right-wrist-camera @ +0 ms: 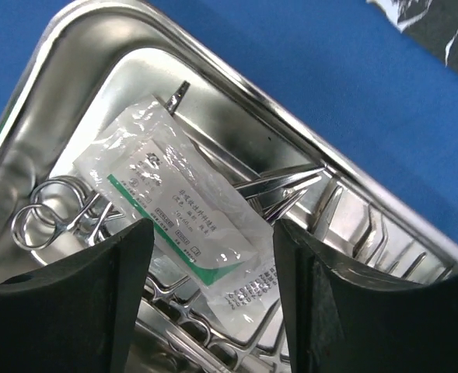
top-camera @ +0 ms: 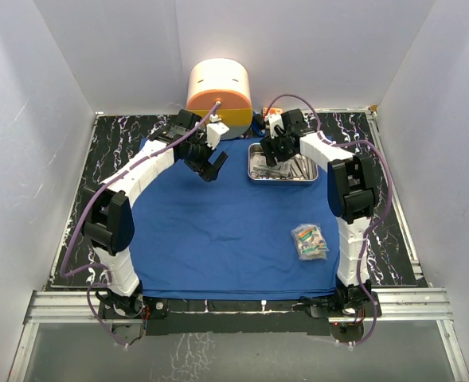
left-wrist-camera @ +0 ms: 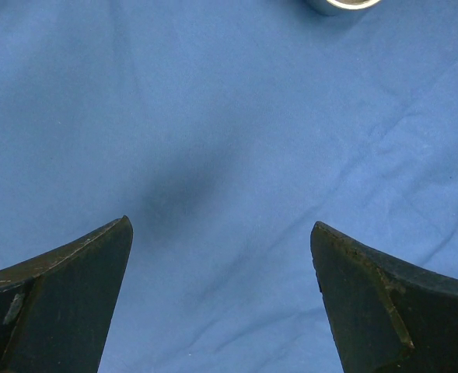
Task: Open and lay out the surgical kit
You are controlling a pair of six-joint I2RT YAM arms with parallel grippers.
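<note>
A metal tray (top-camera: pixel 259 179) stands at the back right of the blue cloth. In the right wrist view, several scissors-like instruments (right-wrist-camera: pixel 50 214) and thin metal tools lie in it, partly covered by a clear plastic packet (right-wrist-camera: pixel 186 206) with a white and green label. My right gripper is open above that packet, its fingers (right-wrist-camera: pixel 116 284) apart, nothing visibly held between them. My left gripper (top-camera: pixel 212 165) hangs open over bare cloth left of the tray; in its wrist view only blue cloth (left-wrist-camera: pixel 221 155) shows between the fingers.
A clear bag of small packets (top-camera: pixel 310 241) lies at the front right of the cloth. An orange and yellow rounded box (top-camera: pixel 219 83) stands at the back, with a small orange package (top-camera: pixel 273 113) beside it. The cloth's middle and front left are free.
</note>
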